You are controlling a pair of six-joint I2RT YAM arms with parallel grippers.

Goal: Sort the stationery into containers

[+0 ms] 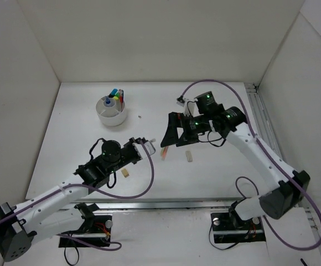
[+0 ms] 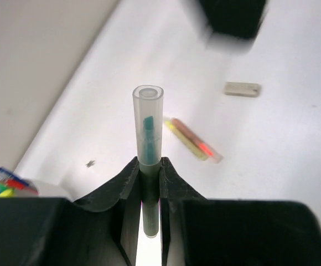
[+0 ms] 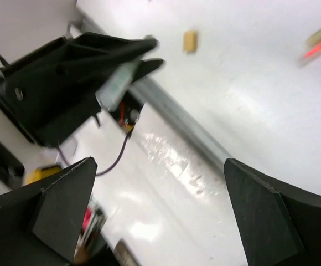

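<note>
A clear tube with a teal marker inside (image 2: 148, 133) stands upright in my left gripper, whose fingers are shut on it; from above this gripper is over the middle-left of the table. My right gripper (image 1: 172, 129) is open and empty, higher up and to the right. A white container (image 1: 111, 116) with markers at the back left holds several colourful items. A yellow marker (image 2: 185, 141) and an orange-red marker (image 2: 199, 141) lie side by side on the table. A grey block (image 1: 189, 156) lies to their right, and a tan block (image 1: 125, 172) near the front.
The white table (image 1: 66, 133) has free room at the left and back right. A small dark bit (image 2: 90, 163) lies near the container. Walls surround the back and sides; a metal rail (image 1: 166, 204) runs along the front edge.
</note>
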